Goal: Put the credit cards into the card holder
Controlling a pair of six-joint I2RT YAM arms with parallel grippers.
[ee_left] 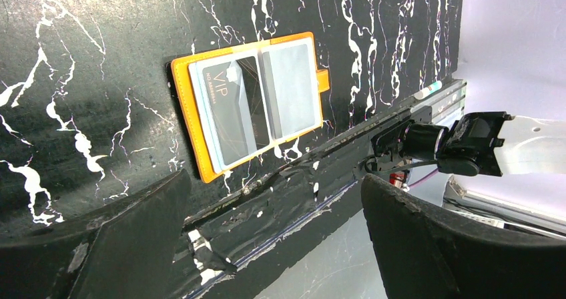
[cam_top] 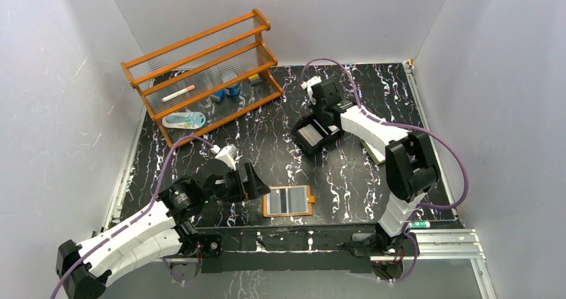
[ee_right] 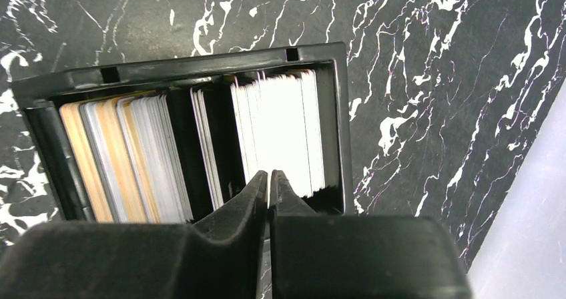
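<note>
An orange card holder lies flat near the front edge, showing a dark VIP card and clear sleeves. My left gripper hangs open beside it, nothing between its fingers. A black box at the middle right holds upright cards in groups, white and yellowish. My right gripper is over the box, fingertips close together at the white and middle groups; whether anything is between them I cannot tell.
A wooden rack with small items stands at the back left. A pale green object lies right of the box, partly under the right arm. The table's middle is mostly clear.
</note>
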